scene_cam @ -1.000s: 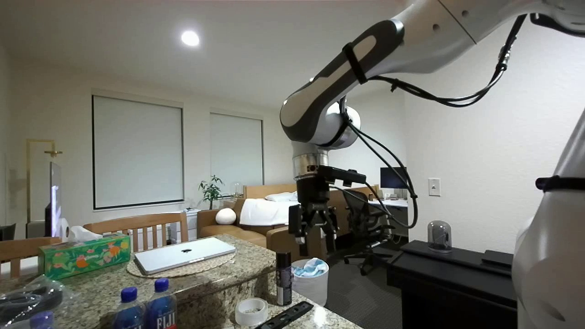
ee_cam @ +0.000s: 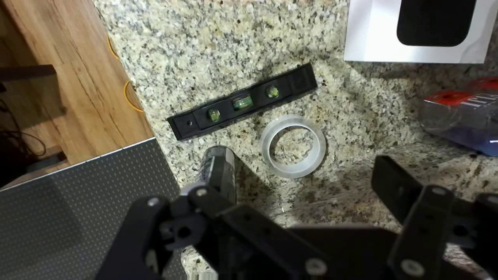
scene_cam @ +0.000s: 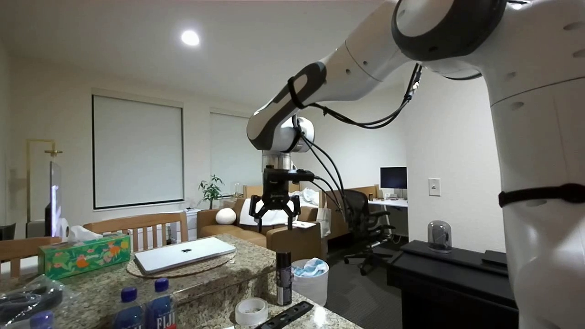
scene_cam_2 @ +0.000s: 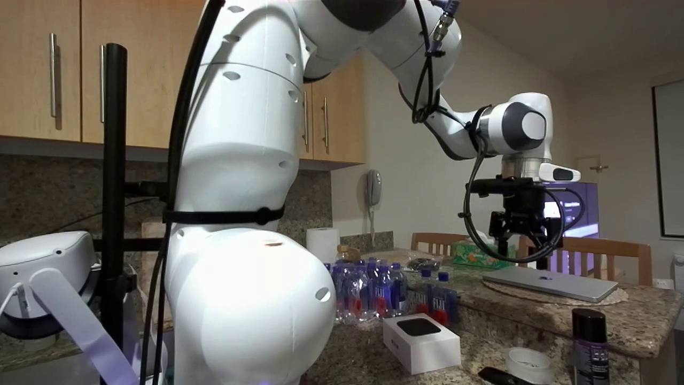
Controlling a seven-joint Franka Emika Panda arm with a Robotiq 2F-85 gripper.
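Note:
My gripper (scene_cam: 275, 216) hangs fingers-down in the air above the counter, its fingers spread wide with nothing between them. Below it in the wrist view, a dark spray can (ee_cam: 219, 172) stands upright, partly covered by one of my fingers. Beside the can lies a roll of clear tape (ee_cam: 318, 148), flat on the granite. A black spirit level (ee_cam: 252, 99) rests at a slant a little farther off. The same can (scene_cam: 283, 279) is seen standing at the end of the lower counter in exterior view 1.
A silver laptop (scene_cam: 183, 254) lies on a round mat on the raised ledge, near a green tissue box (scene_cam: 85, 257). Water bottles (scene_cam_2: 441, 300) and a white box (scene_cam_2: 423, 353) occupy the counter nearer the arm's base. A patterned dark floor (ee_cam: 88, 210) drops away past the counter edge.
In exterior view 1, my gripper has moved left and slightly up, and has turned so both fingers show spread apart. The objects on the counter stay where they were.

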